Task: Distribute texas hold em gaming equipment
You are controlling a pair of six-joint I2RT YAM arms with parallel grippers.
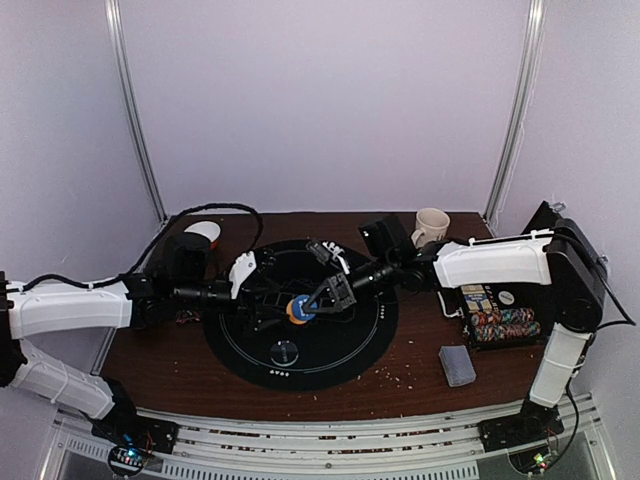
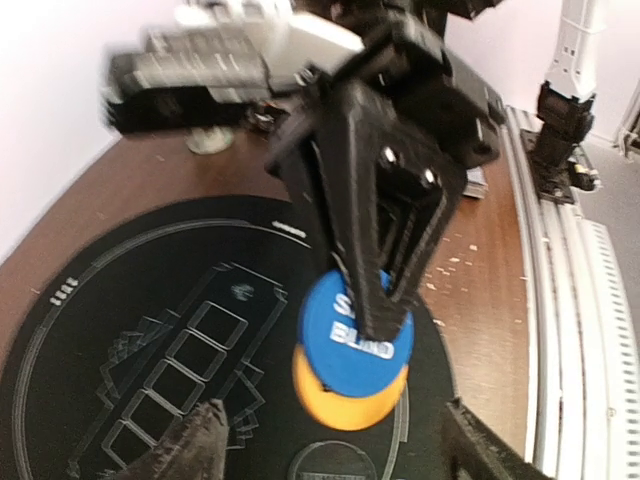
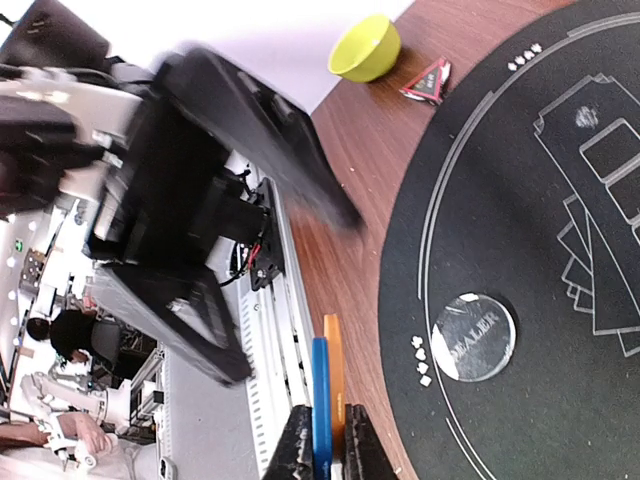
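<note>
My right gripper is shut on two round buttons pressed together, a blue one (image 2: 350,350) with "BLIND" lettering and an orange-yellow one (image 2: 350,405). They hang over the round black poker mat (image 1: 330,365). Facing them, with a gap between, my left gripper stands open and holds nothing; its fingers (image 2: 190,445) reach in from the lower edge of the left wrist view. A clear dealer button (image 3: 473,337) lies on the mat near its front edge.
At the right are an open case of chips (image 1: 505,325) and a grey-blue card deck (image 1: 457,366). A mug (image 1: 430,227) stands at the back right, a white bowl (image 1: 203,230) at the back left. In the right wrist view, a yellow-green bowl (image 3: 365,48) sits beyond the mat.
</note>
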